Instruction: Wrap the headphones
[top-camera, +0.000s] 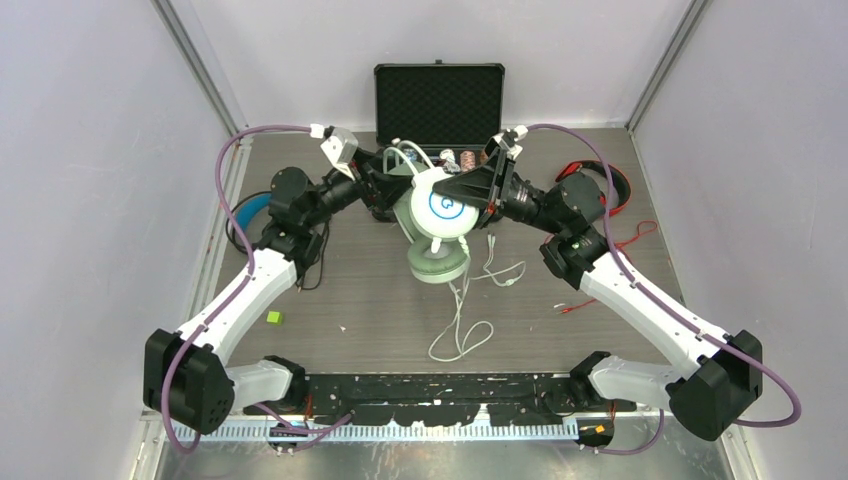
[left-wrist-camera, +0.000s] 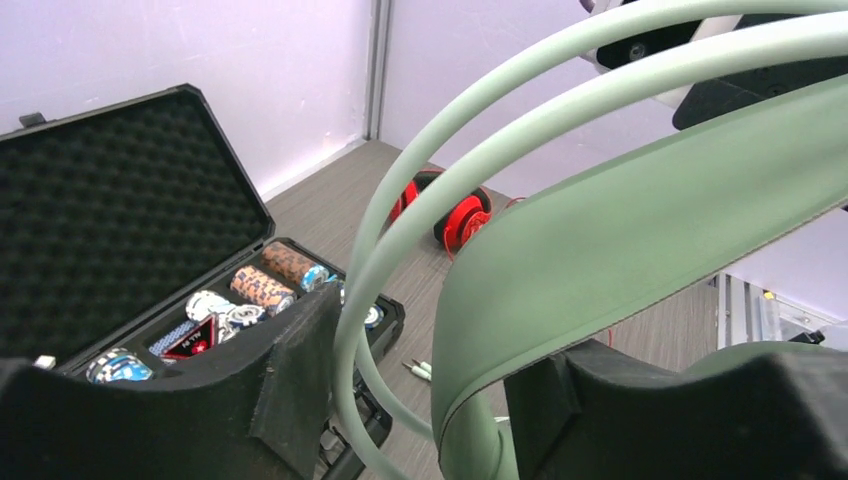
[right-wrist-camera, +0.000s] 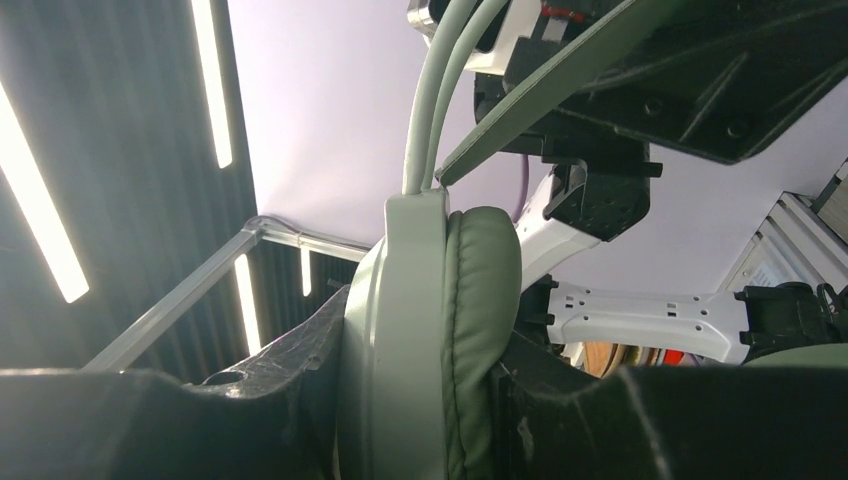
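Pale green and white headphones (top-camera: 437, 261) hang in the air mid-bench. My right gripper is shut on an earcup, the white housing and green pad between its fingers. My left gripper is at the headband (left-wrist-camera: 600, 230), its fingers part open around the green band and wire arches; whether it grips them I cannot tell. A white cable (top-camera: 460, 340) trails from the headphones onto the bench.
An open black case (top-camera: 438, 100) with chips stands at the back. Red headphones (left-wrist-camera: 462, 215) lie back right, blue ones (top-camera: 250, 210) at left. A green cube (top-camera: 274, 317) lies front left. The bench front is largely clear.
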